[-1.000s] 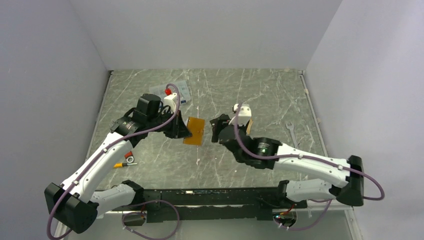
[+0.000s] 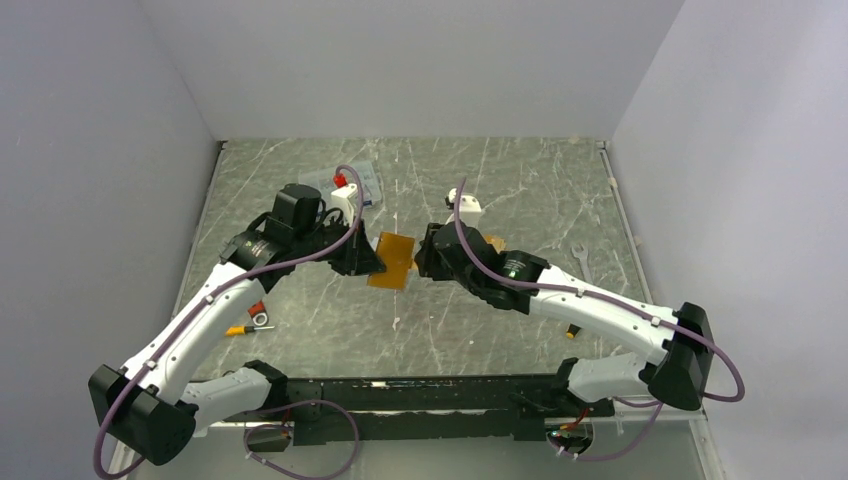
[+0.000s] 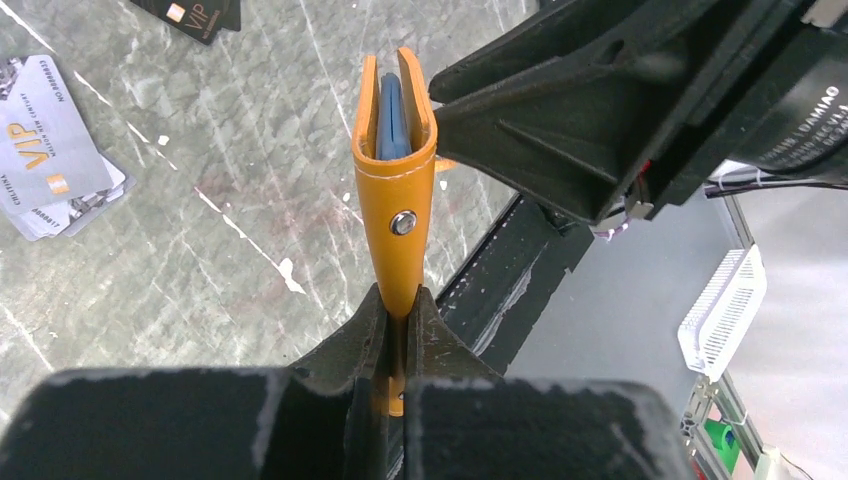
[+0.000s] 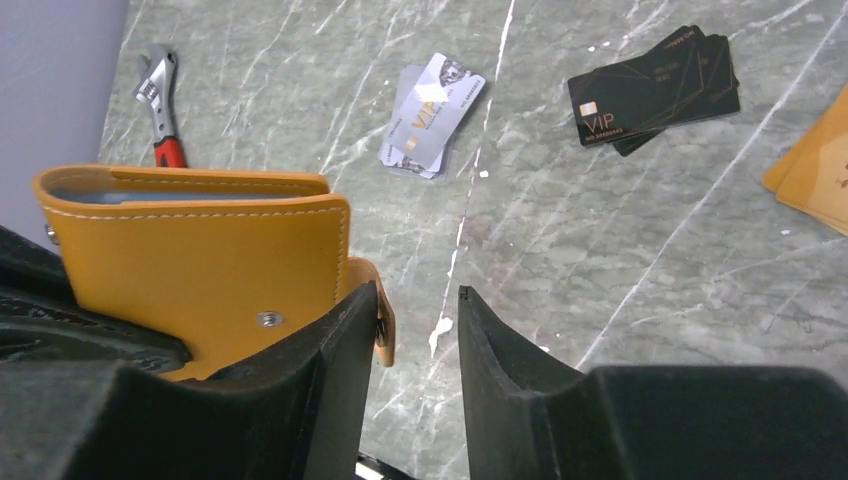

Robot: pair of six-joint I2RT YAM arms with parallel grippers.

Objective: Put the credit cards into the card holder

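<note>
My left gripper is shut on the orange card holder (image 3: 397, 225), which stands with its mouth facing away from that gripper. A blue-grey surface shows inside the mouth; whether it is lining or a card, I cannot tell. My right gripper is open beside the holder, with a clear gap between its fingers. An orange strap end of the holder shows behind its left finger (image 4: 345, 345). On the table lie silver cards (image 4: 435, 112), black VIP cards (image 4: 650, 90) and orange cards (image 4: 822, 170), each in a small overlapping pile.
A red-handled wrench (image 4: 160, 105) lies at the left, and a clear plastic case (image 2: 372, 185) at the back left. A screwdriver (image 2: 245, 330) is at the near left and another wrench (image 2: 581, 263) at the right. The table front is mostly bare.
My right gripper moved left up to the holder, covering part of it. The holder sits slightly further right, still in my left gripper.
</note>
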